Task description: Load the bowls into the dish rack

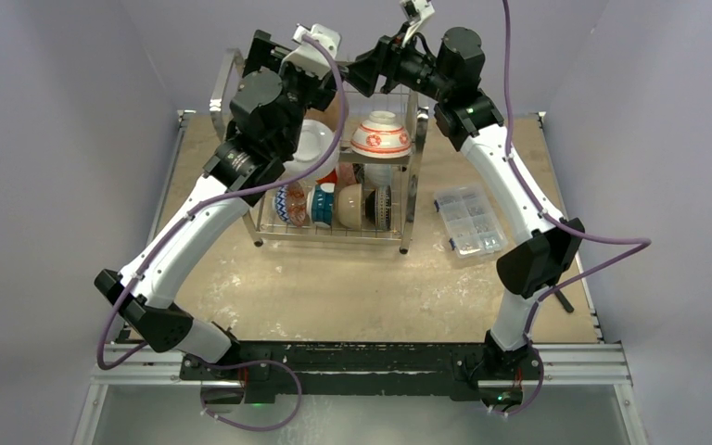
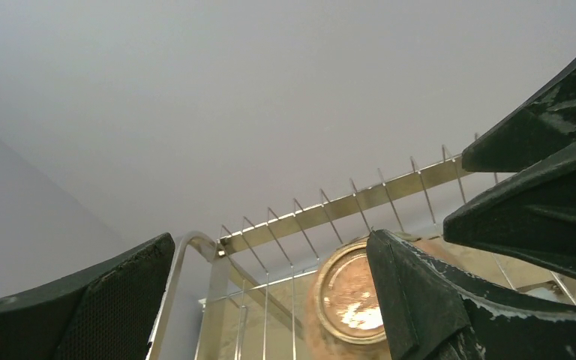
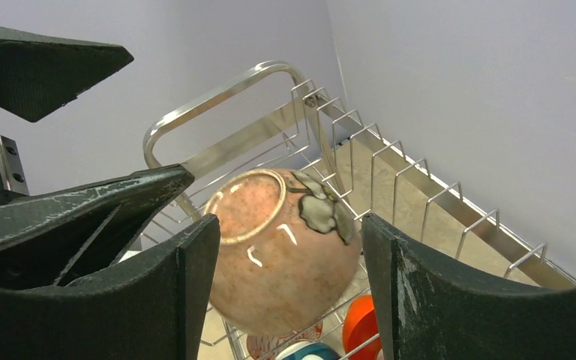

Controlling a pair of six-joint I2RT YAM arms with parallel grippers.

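Observation:
On the rack's upper level a brownish-pink bowl [image 3: 285,262] with a dark leaf pattern shows its base ring in the right wrist view. My right gripper stands part open with the bowl seen beyond and between its fingers; contact cannot be made out. In the left wrist view, the brownish bowl [image 2: 356,296] is partly covered by one finger of my left gripper, which is open and empty. A white-and-orange bowl [image 1: 380,137] also occupies the metal dish rack's [image 1: 413,195] upper level, and a white bowl is in mid-air in front of the rack.
Several bowls, among them a blue one [image 1: 321,206] and a beige one [image 1: 349,206], fill the lower level. A clear plastic box [image 1: 470,221] lies right of the rack. Open table [image 1: 334,292] spreads in front. Both hands are close together above the rack.

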